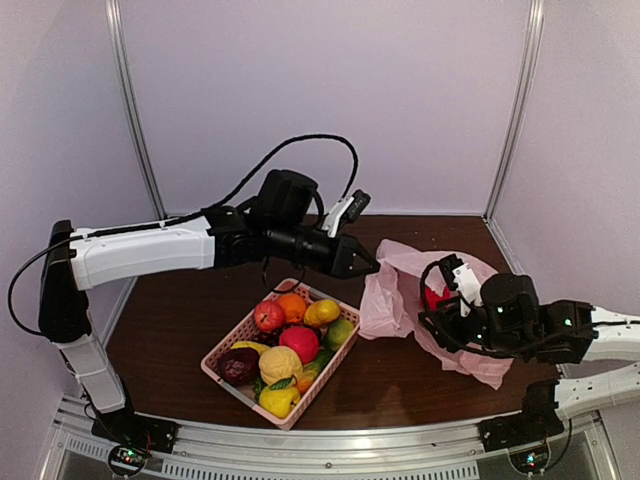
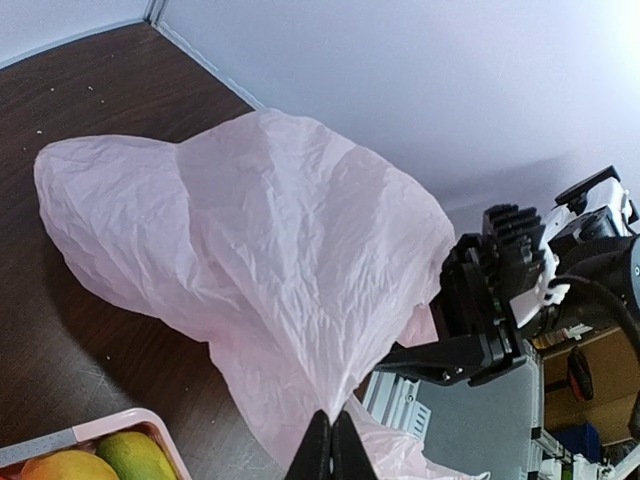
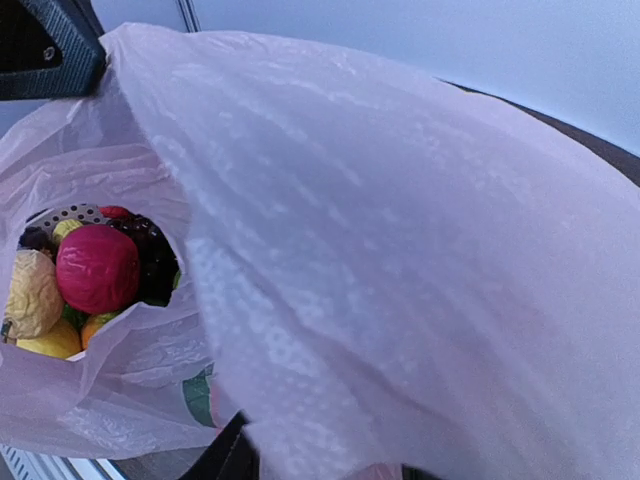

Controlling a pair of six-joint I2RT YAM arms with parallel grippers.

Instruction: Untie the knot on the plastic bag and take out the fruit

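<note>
The thin pink plastic bag (image 1: 395, 285) hangs open between both arms, right of the fruit basket. My left gripper is shut, pinching a gathered fold of its film. My right gripper reaches into the bag region, its fingers (image 3: 232, 455) set apart at the bottom of its view with film draped over them. A bright red thing (image 1: 437, 297) shows at those fingers in the top view, so the grip appears to be on it. Film hides most of that grip and the bag's inside.
A pink basket (image 1: 225, 388) full of several fruits, with a round magenta fruit (image 3: 98, 268) among them, stands at the front middle, left of the bag. Bare dark table (image 1: 180, 300) lies to the basket's left. The right wall is close to the right arm.
</note>
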